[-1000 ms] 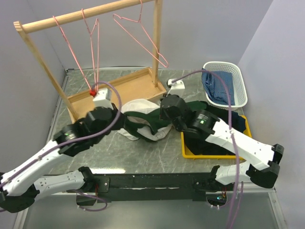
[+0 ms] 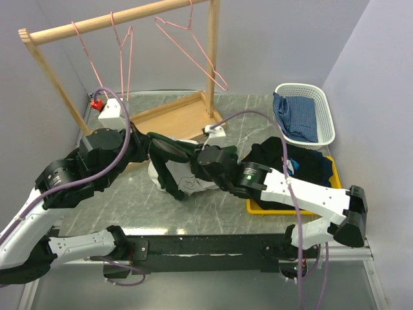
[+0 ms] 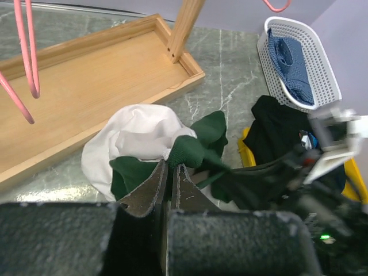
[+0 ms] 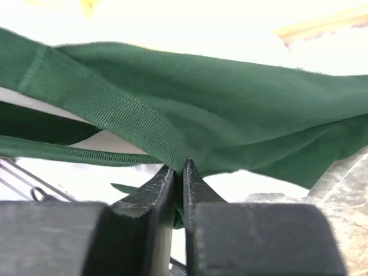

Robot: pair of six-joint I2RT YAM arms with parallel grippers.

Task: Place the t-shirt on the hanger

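Note:
The green and white t shirt hangs between my two grippers over the table, its white part low and bunched. My left gripper is shut on its green edge, with the ribbed cloth pinched at the fingertips. On another green stretch, my right gripper is shut, and the ribbed band runs up and left from its tips. Pink hangers dangle from the wooden rack's bar, behind the shirt and higher up. The right arm covers part of the shirt from above.
The rack's wooden tray base lies behind the shirt. At the right are a white basket with folded blue cloth and a yellow bin with dark clothes. The table's front left is bare.
My left gripper has moved left and up toward the camera, carrying its green edge. The right gripper has shifted left and toward the table's front. The shirt has been raised between them.

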